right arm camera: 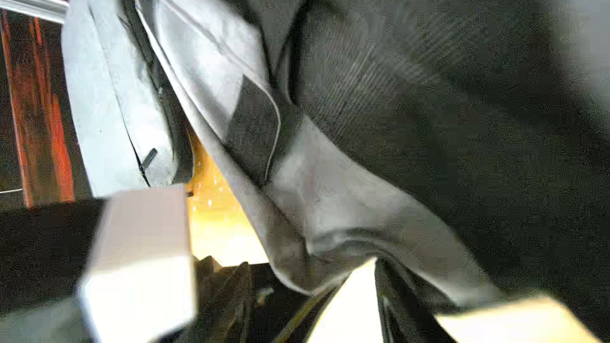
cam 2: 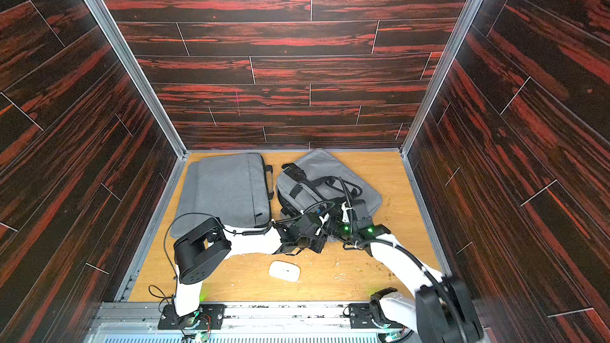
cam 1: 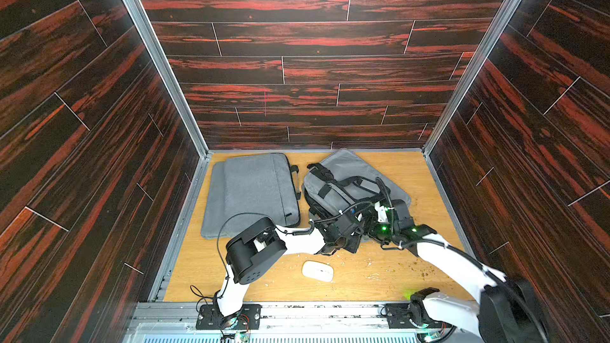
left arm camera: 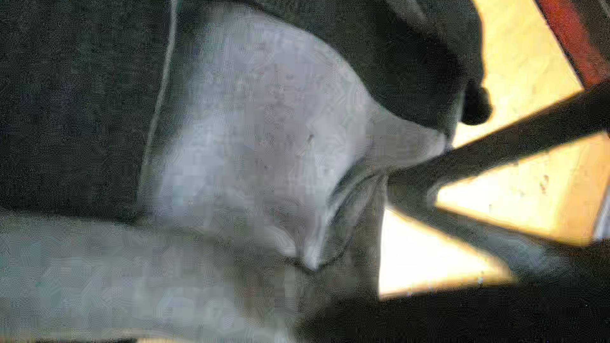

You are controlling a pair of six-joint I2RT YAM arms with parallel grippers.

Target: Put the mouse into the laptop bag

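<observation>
The white mouse (cam 1: 317, 271) lies on the table in front of the left arm. A grey laptop bag (cam 1: 371, 171) with black straps rests at the back right, its near end behind both grippers. In the left wrist view, my left gripper is shut, with the folds of the bag's grey cloth edge (left arm camera: 279, 120) running to its fingertips. My right gripper (cam 1: 376, 223) stands open at the bag's near end, close to the left one. In the right wrist view the bag's pale edge (right arm camera: 362, 184) sags beside dark cloth (right arm camera: 432, 120). The right fingertips are hard to make out.
Another flat grey bag (cam 1: 251, 193) lies at the back left, behind the left forearm. Bare wood (cam 1: 387, 279) surrounds the mouse along the front of the table. Dark walls enclose both sides and the back.
</observation>
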